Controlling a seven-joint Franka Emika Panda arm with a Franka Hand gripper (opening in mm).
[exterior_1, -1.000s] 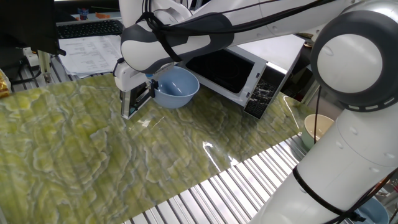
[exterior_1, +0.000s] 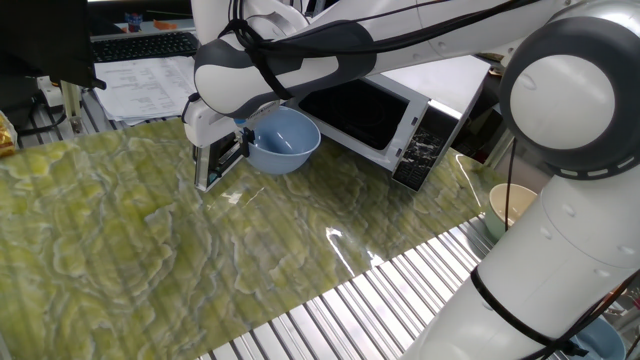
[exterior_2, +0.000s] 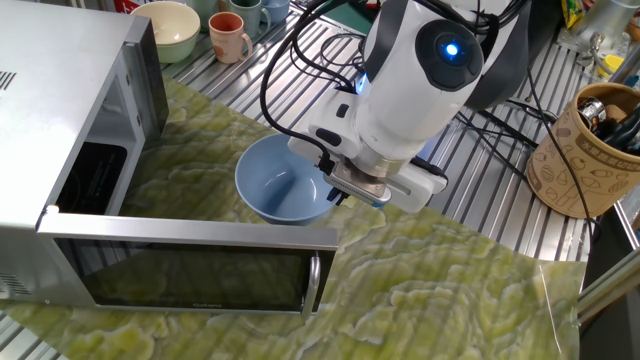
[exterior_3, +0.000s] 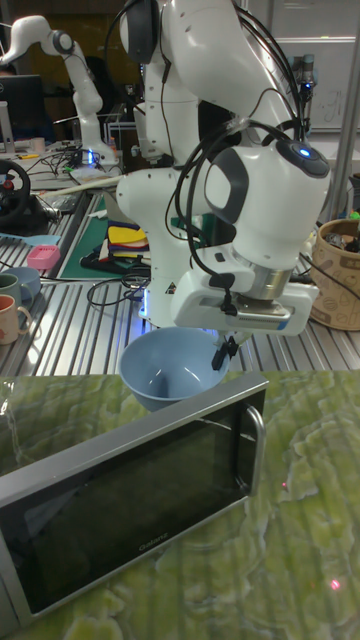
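A light blue bowl (exterior_1: 283, 140) sits upright beside the open microwave, its inside empty apart from a shadow. My gripper (exterior_3: 225, 351) is at the bowl's rim, on the side away from the microwave body. The dark fingertips show small and close together there. Whether they pinch the rim or only stand against it cannot be made out. From above, the hand hides most of the fingers, and the bowl (exterior_2: 285, 180) shows left of them. The microwave (exterior_2: 60, 120) has its door (exterior_2: 190, 265) swung wide open, with the bowl behind the door in the third exterior view.
A green marbled mat (exterior_1: 120, 240) covers the table, with wide clear room away from the microwave. Near the slatted metal edge stand a cream-and-green bowl (exterior_2: 168, 30), a pink mug (exterior_2: 229, 38) and a brown utensil bucket (exterior_2: 580, 165). The door's handle (exterior_2: 312, 285) juts out.
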